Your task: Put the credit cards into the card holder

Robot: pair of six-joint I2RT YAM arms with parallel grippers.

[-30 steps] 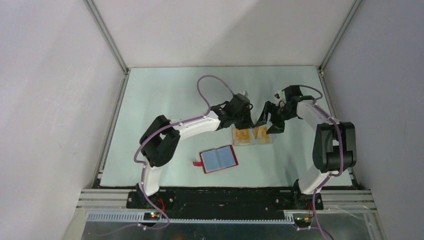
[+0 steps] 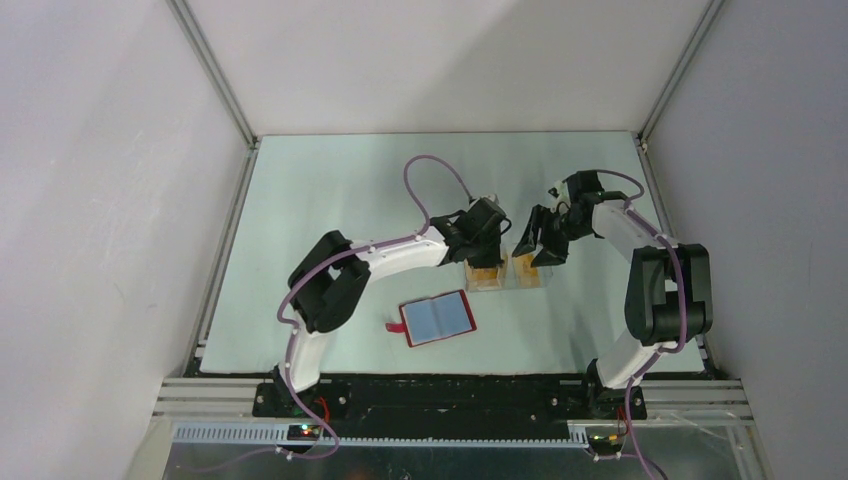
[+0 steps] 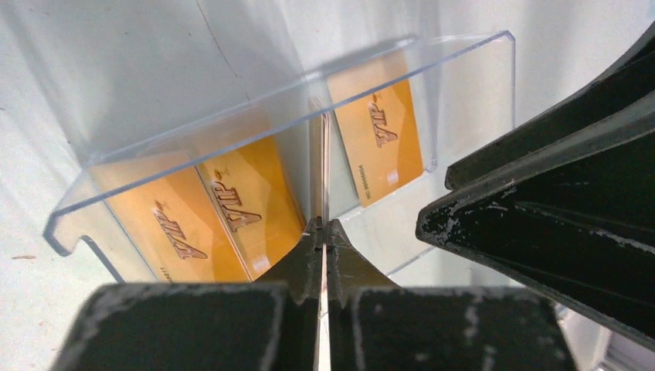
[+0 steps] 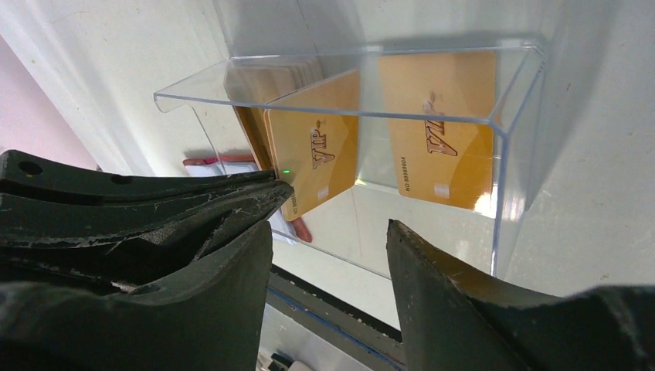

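A clear plastic box (image 3: 471, 85) holds several orange VIP cards. One card (image 3: 320, 166) stands nearly edge-on in the left wrist view, with my left gripper shut on its near edge. Its orange face shows in the right wrist view. Two more cards (image 3: 181, 232) lie to its left, and a single card (image 3: 382, 143) lies on the right side. My right gripper is open, its fingers apart and empty, over the back of the box. The card holder (image 2: 438, 318), a red-edged wallet with pale blue inside, lies open nearer the front.
My two grippers are close together over the box, and the right one's dark fingers (image 3: 541, 170) reach beside the left one's card. Bare table (image 2: 330, 190) extends at the back left and around the wallet.
The left gripper has come slightly right and forward to the standing card. Fingers of the right gripper, earlier at that card, are now spread clear of it; the right arm has hardly moved.
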